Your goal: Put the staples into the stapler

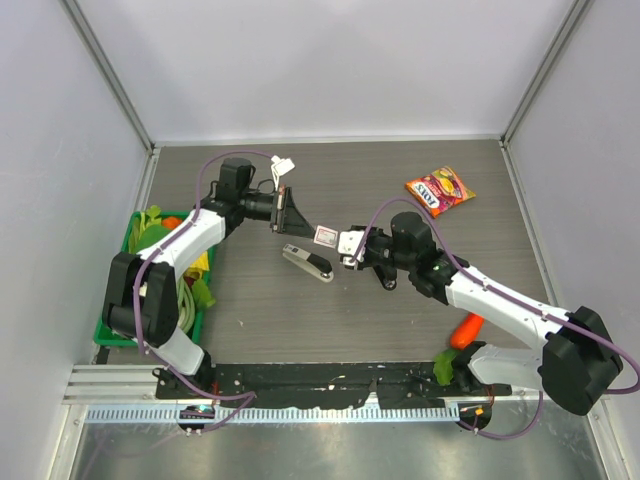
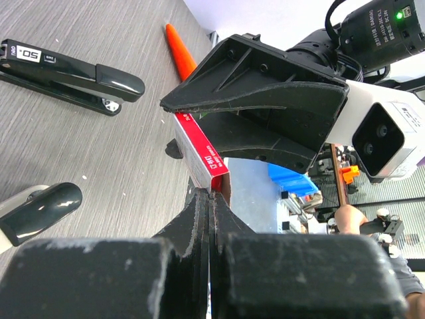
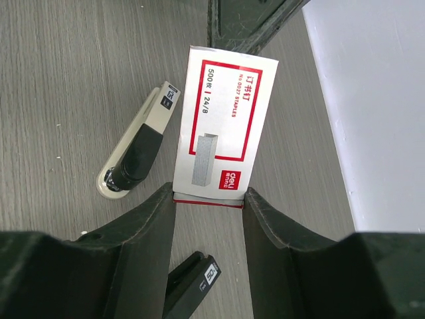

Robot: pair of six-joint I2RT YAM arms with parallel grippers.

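A white and red staples box (image 1: pixel 326 236) is held in the air between my two grippers. My right gripper is shut on the box's near end, its fingers on either edge. My left gripper is shut, with its tips against the box's other end; whether a thin flap lies between them cannot be told. Below, on the table, lies a white and black stapler (image 1: pixel 307 262), closed, with part of it also in the right wrist view. A black stapler (image 2: pixel 66 76) rests under the right arm.
At the left stands a green basket (image 1: pixel 103 335) of vegetables. A red snack bag (image 1: pixel 440 190) lies at the back right, and a carrot (image 1: pixel 466 330) at the front right. The front middle of the table (image 1: pixel 300 325) is clear.
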